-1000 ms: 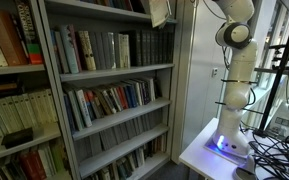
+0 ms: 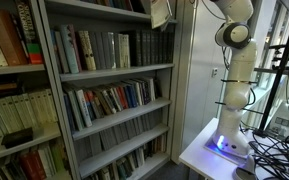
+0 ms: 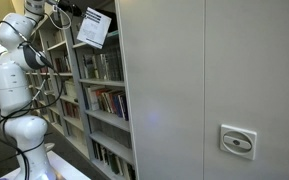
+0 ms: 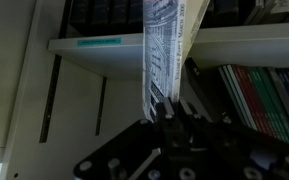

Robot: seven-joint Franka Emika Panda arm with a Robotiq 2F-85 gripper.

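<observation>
In the wrist view a thin book or booklet (image 4: 162, 55) with a printed face stands up from between the fingers of my gripper, which is shut on its lower end. Exterior view 2 shows the same booklet (image 3: 94, 27) as a pale, tilted rectangle high in front of the bookcase. Only its lower part (image 2: 160, 12) shows at the top edge of exterior view 1. The gripper itself is hard to make out in both exterior views.
A tall bookcase (image 2: 104, 72) holds rows of books, with some bare room on its shelves. In the wrist view dark books (image 4: 109, 12) fill an upper shelf, and green and red books (image 4: 259, 95) stand at right. A white table (image 2: 209, 160) carries the arm's base (image 2: 229, 140).
</observation>
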